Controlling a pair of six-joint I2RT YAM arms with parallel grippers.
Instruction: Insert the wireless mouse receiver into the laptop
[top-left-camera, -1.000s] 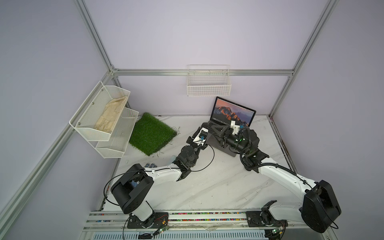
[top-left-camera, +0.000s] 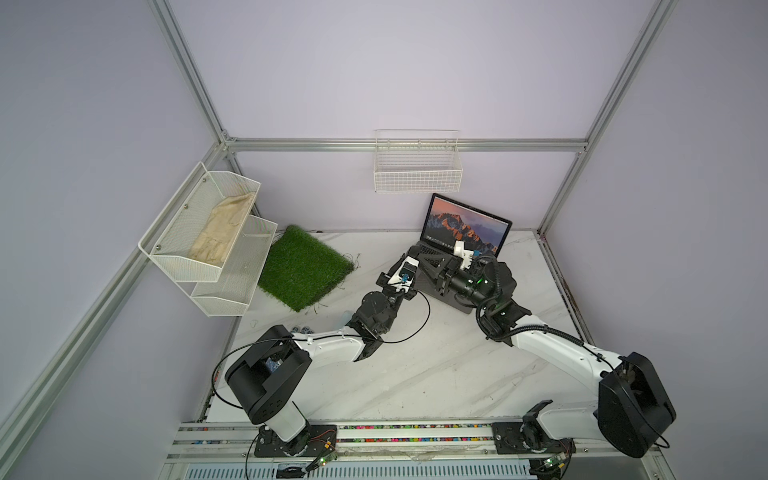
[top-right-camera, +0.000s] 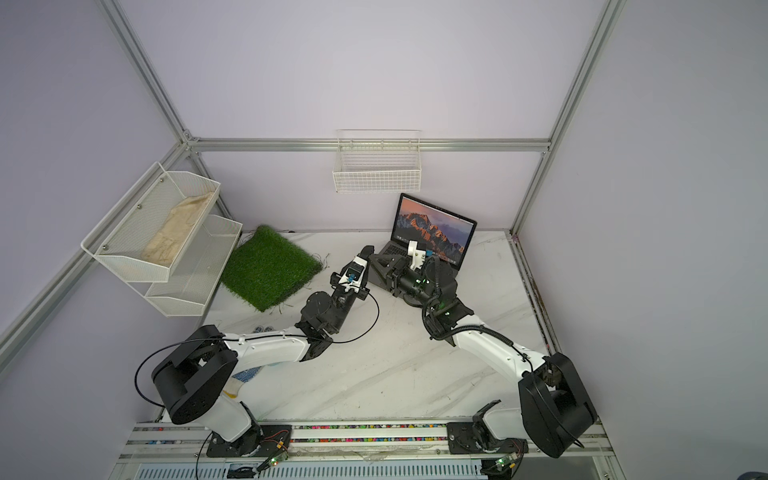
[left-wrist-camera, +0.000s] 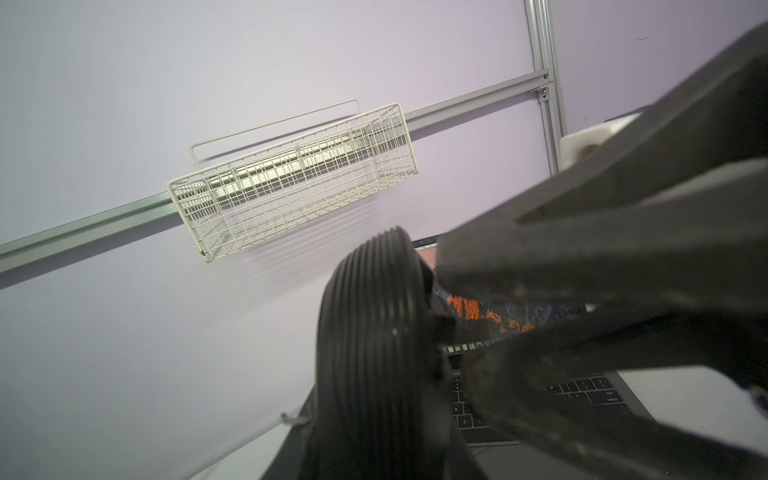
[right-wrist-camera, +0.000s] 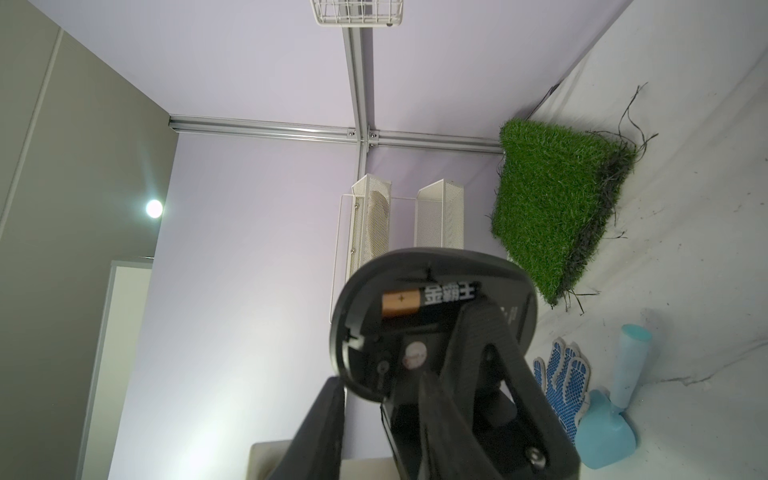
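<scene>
A black mouse is held up on edge in my left gripper, its opened underside facing my right gripper. A battery shows in its compartment, and one left finger lies across that side. The left wrist view shows the ribbed side of the mouse. The right gripper's fingers stand apart close to the underside; nothing clear shows between them. I cannot make out the receiver. Behind both grippers, the open laptop has its screen lit and keyboard partly hidden.
A green turf mat lies at the back left. Near the left arm are a blue-dotted glove and a light blue scoop. A wire basket hangs on the back wall. The front middle of the table is clear.
The left arm has moved only a little, and the laptop stays put.
</scene>
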